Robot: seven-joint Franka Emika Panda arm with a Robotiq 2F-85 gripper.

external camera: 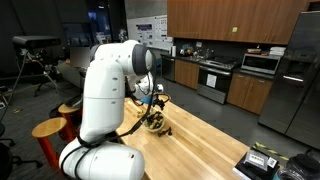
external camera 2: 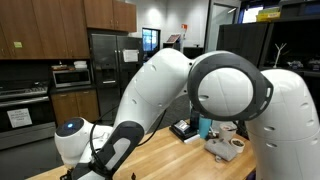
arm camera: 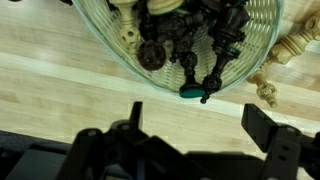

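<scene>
Dark and pale turned wooden pieces, looking like chess pieces, lie heaped in a light basket [arm camera: 149,76] at the top of the wrist view. One dark piece [arm camera: 190,72] rests near the rim with its green base towards me. Outside the basket on the right, a pale piece [arm camera: 262,88] lies on the wooden table. My gripper is open, its fingers wide apart and nothing between them; in the wrist view the basket's near edge lies just beyond the gap. From the side, the gripper [external camera: 152,101] hangs over the basket [external camera: 155,123].
More pale pieces [arm camera: 292,43] lie left of the basket. A dark piece [external camera: 169,132] stands on the table [external camera: 205,150] beside it. Far along the table are a black box [external camera 2: 184,131], a teal cup [external camera 2: 205,128] and a grey object [external camera 2: 224,149]. The table's middle is clear.
</scene>
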